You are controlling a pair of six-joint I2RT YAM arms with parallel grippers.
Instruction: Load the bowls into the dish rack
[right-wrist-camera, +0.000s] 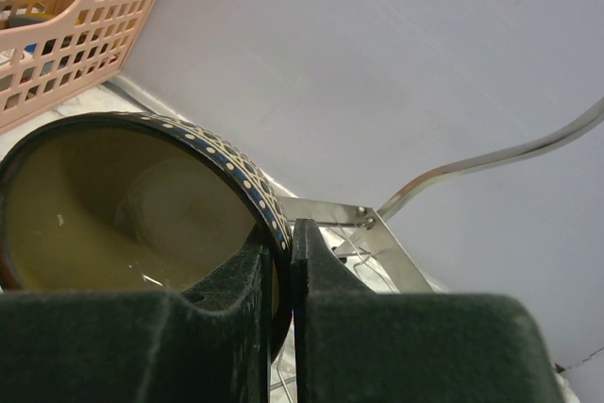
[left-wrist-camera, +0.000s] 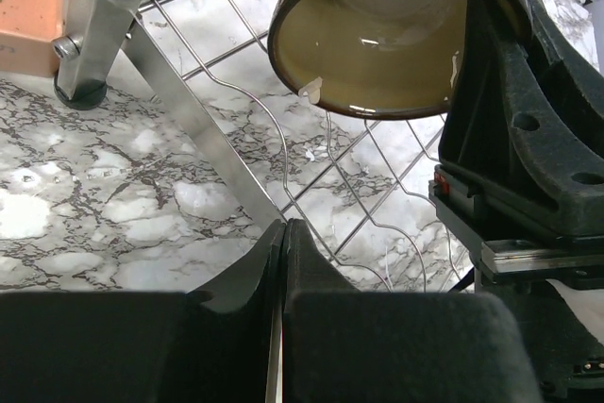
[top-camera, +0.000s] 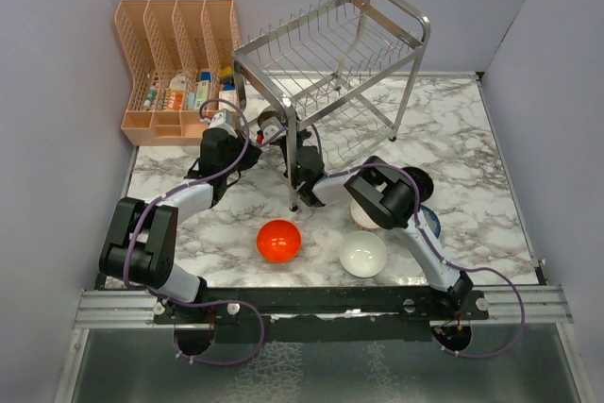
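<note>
My right gripper is shut on the rim of a dark patterned bowl, which it holds tilted on its side inside the lower tier of the metal rack (top-camera: 415, 54); the left wrist view shows this bowl (left-wrist-camera: 368, 40) above the wire grid. My left gripper is shut with nothing visible between its fingers, just outside the rack's left side, by its lower rail (left-wrist-camera: 198, 139). Other bowls rest on the marble counter: red (top-camera: 278, 241), white (top-camera: 363, 255), cream (top-camera: 360, 216), and dark and blue ones partly under the right arm.
A peach divided organiser (top-camera: 146, 54) with bottles stands at the back left. Grey walls border the counter. The counter's right side (top-camera: 472, 158) and front left are clear.
</note>
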